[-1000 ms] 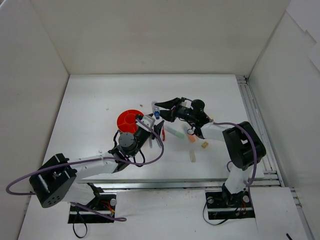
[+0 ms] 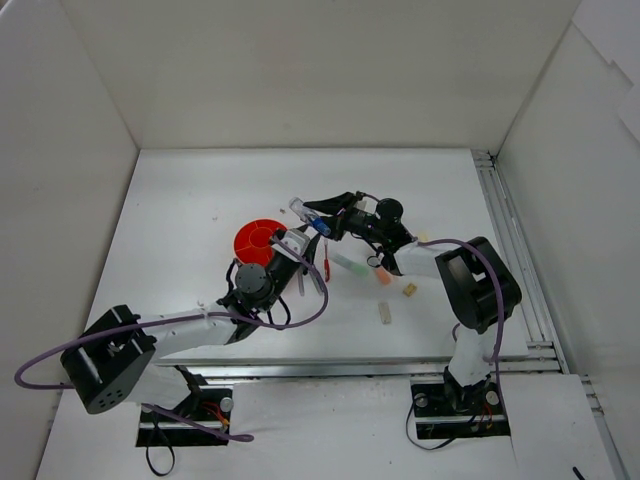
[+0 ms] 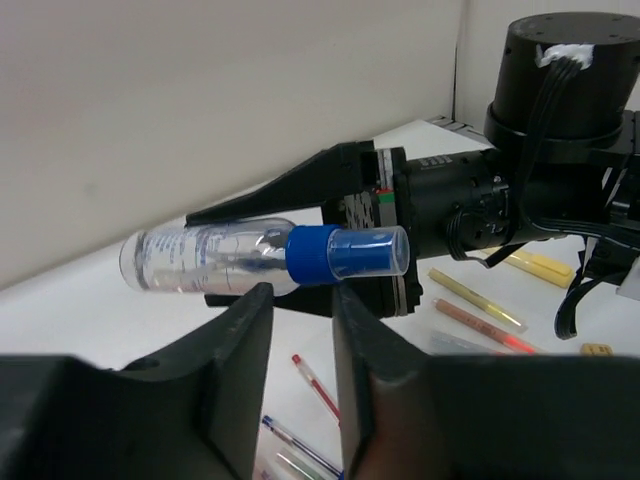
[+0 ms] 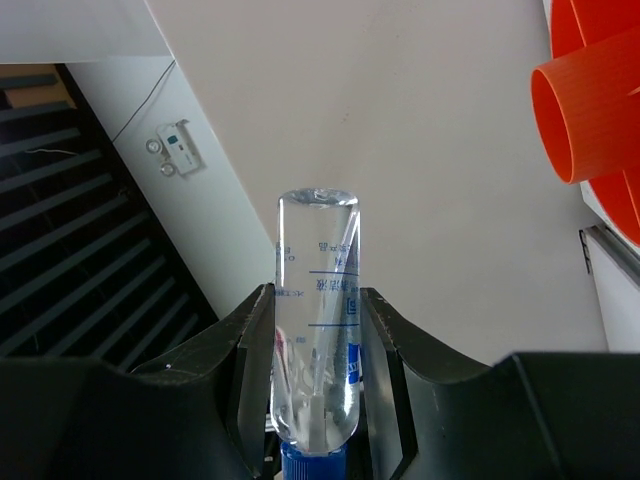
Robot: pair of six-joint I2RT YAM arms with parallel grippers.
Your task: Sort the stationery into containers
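My right gripper (image 2: 330,213) is shut on a clear plastic tube with a blue cap (image 3: 205,258), held sideways above the table; it has printed markings and something slim inside. My left gripper is just below and in front of the tube, its fingertips a little apart with nothing held between them. The red divided container (image 2: 250,238) stands left of both grippers, with cylindrical compartments (image 4: 590,110) visible in the right wrist view.
Pens (image 3: 310,380), a yellow highlighter (image 3: 535,265), a pale green item (image 2: 350,264) and several small pieces lie on the table under and right of the arms. The table's back and far left are clear.
The tube in my right gripper has swung from near upright in the top view to more slanted, its far end moving left. The left arm has barely moved.
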